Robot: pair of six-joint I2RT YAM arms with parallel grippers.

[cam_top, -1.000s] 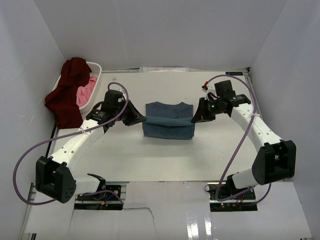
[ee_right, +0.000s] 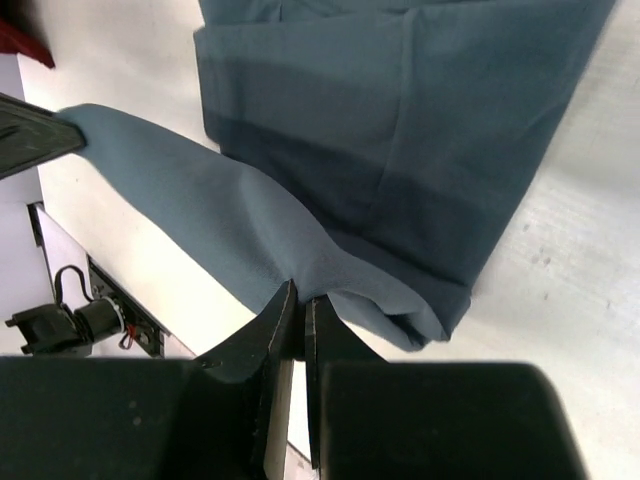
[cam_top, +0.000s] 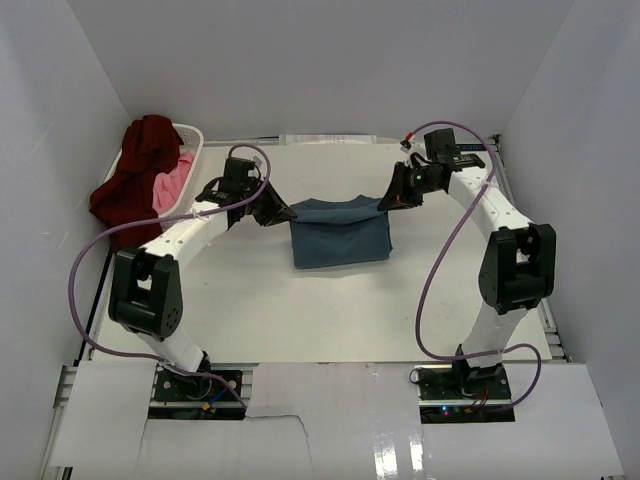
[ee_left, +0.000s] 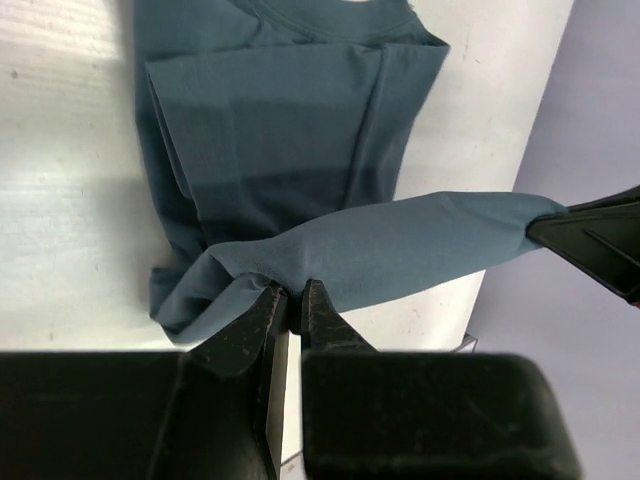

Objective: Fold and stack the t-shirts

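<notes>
A dark blue-grey t-shirt (cam_top: 340, 245) lies in the middle of the table, partly folded, its neckline showing in the left wrist view. One end of it is lifted as a taut band between my two grippers. At the band's left corner my left gripper (cam_top: 288, 216) is shut on the cloth; at the right corner my right gripper (cam_top: 384, 206) is shut on it too. In the left wrist view the pinched t-shirt (ee_left: 290, 250) bunches at the fingertips, and the right wrist view shows the t-shirt (ee_right: 305, 270) gathered likewise. The lifted band hides part of the shirt beneath.
A white basket (cam_top: 192, 140) at the back left holds a dark red cloth (cam_top: 150, 150) and a pink cloth (cam_top: 172, 185); the red one hangs over its side. Bare table (cam_top: 280, 320) lies in front of the shirt and to both sides.
Both grippers have moved toward the back of the table, carrying the held end over the shirt. More of the shirt's front part now shows, and less of its far part.
</notes>
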